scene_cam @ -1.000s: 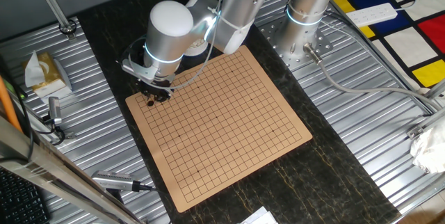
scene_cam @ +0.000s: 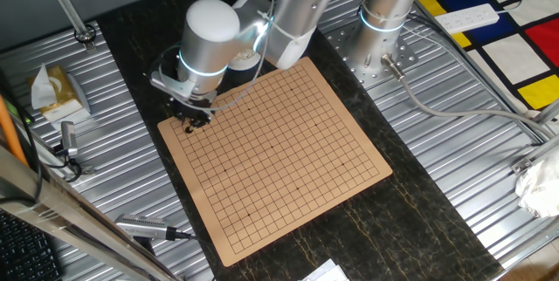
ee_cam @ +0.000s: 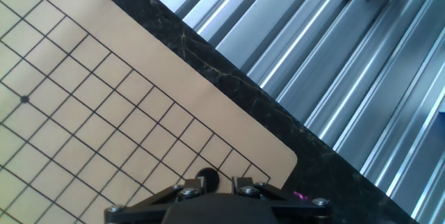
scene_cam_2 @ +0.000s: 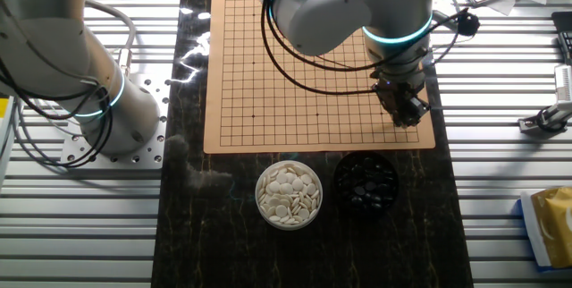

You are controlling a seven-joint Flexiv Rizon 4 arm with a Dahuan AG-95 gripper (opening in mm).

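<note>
A wooden Go board (scene_cam: pixel 271 172) lies on the dark table, and a single black stone (ee_cam: pixel 208 178) shows near its corner in the wrist view. My gripper stands low over that corner, its fingertips apart. The stone is at the left fingertip, partly hidden behind it; whether they touch I cannot tell. From exterior view 1 the gripper (scene_cam: pixel 196 120) looks like a dark cluster over the board's upper left corner. The rest of the grid in sight is bare.
A bowl of white stones (scene_cam_2: pixel 290 195) and a black bowl (scene_cam_2: pixel 365 187) of dark stones stand beside the board. The arm's base (scene_cam: pixel 377 50) is to the right in exterior view 1. A tissue box (scene_cam: pixel 61 96) sits on the ribbed metal at left.
The arm's end and gripper have shifted slightly left in exterior view 1. The board has stayed put.
</note>
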